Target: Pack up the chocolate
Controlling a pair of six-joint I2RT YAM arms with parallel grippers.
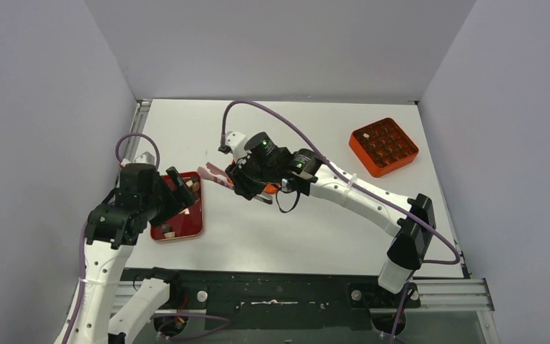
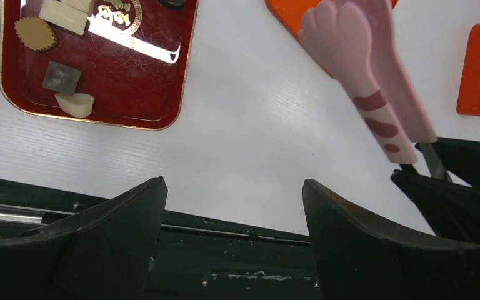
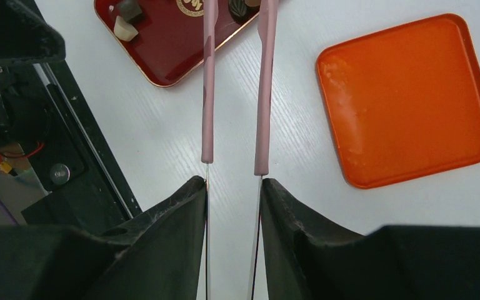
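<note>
A red tray (image 2: 131, 94) at the left holds assorted chocolates, among them a dark square piece (image 2: 61, 78) and a scalloped tan piece (image 2: 35, 34). My left gripper (image 1: 179, 186) hangs over that tray, its black fingers apart, nothing visible between them. My right gripper (image 1: 222, 179) is over the table centre beside the red tray; it holds long pink-tipped tongs, their arms apart with nothing seen between. An orange divided box (image 1: 383, 147) stands at the back right; its cells are too small to read clearly.
An orange flat tray (image 3: 406, 100) lies at the centre, mostly under my right arm in the top view. The front middle of the white table is clear. Grey walls surround the table.
</note>
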